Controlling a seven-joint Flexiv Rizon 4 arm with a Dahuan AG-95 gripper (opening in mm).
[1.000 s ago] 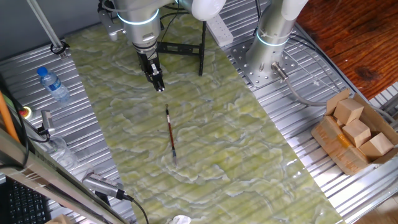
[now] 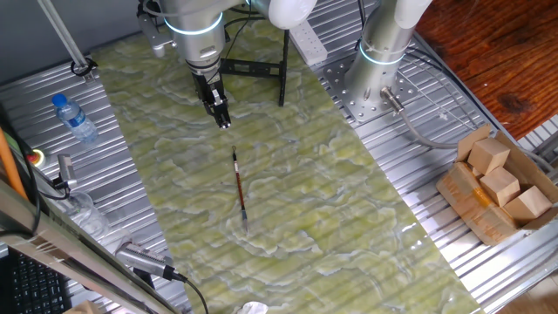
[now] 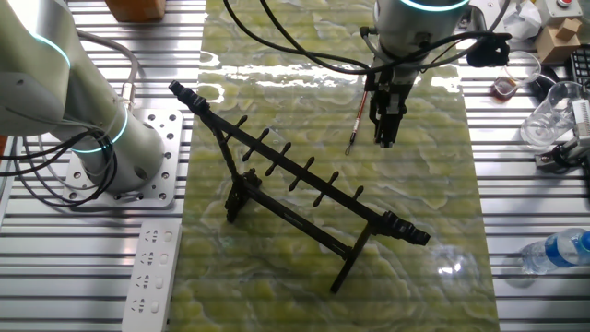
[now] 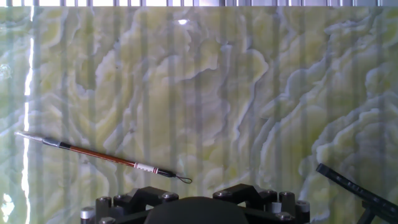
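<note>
A brush point(image 2: 239, 187) with a reddish-brown handle lies flat on the green marbled mat point(image 2: 305, 209). In the wrist view the brush point(image 4: 102, 154) slants across the lower left, pale tip to the left, its white band and dark hanging loop toward my fingers. My gripper point(image 2: 223, 123) hangs above the mat, just beyond the loop end and apart from the brush. Both fingers point(image 4: 152, 195) stand spread at the wrist view's bottom edge, with nothing seen held. A black rack point(image 3: 295, 175) with a row of pegs stands on the mat beside my gripper.
A power strip point(image 3: 152, 277) and the arm's base plate point(image 3: 161, 161) border the mat near the rack. A water bottle point(image 2: 75, 119) stands on the slatted metal table across from them. A carton point(image 2: 471, 205) of wooden blocks sits at right. Around the brush, the mat is clear.
</note>
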